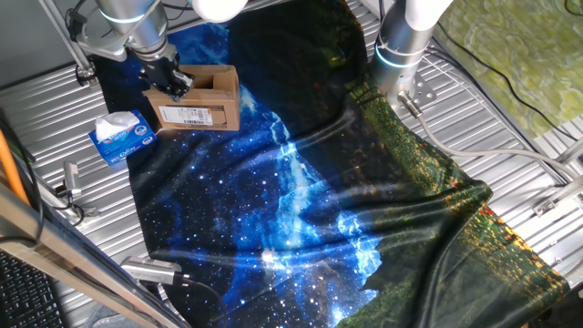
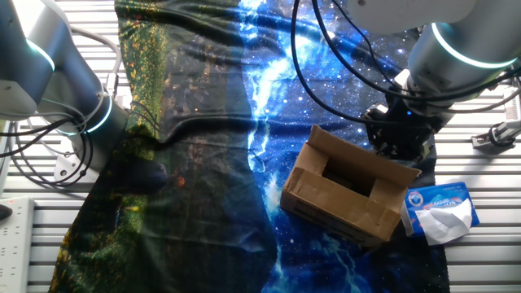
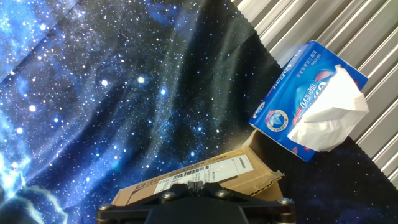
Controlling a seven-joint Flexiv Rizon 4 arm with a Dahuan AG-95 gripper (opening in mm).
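Observation:
An open-topped cardboard box (image 1: 187, 116) stands on the dark, star-printed cloth, a white label on its side. My gripper (image 1: 177, 89) is at the box's left end, over the rim in exterior view 1. From exterior view 2, the gripper (image 2: 400, 148) appears beside the upper right edge of the box (image 2: 326, 192). In the wrist view the fingertips of the gripper meet in front of the labelled box (image 3: 214, 173); the fingers look shut, with nothing visible between them. Whether they touch the cardboard cannot be made out.
A blue tissue box (image 3: 305, 93) with a white tissue sticking out sits close to the cardboard box, at the cloth's edge. Wrinkled cloth (image 1: 301, 200) covers the middle, largely free of objects. Cables (image 2: 326, 98) hang near my arm.

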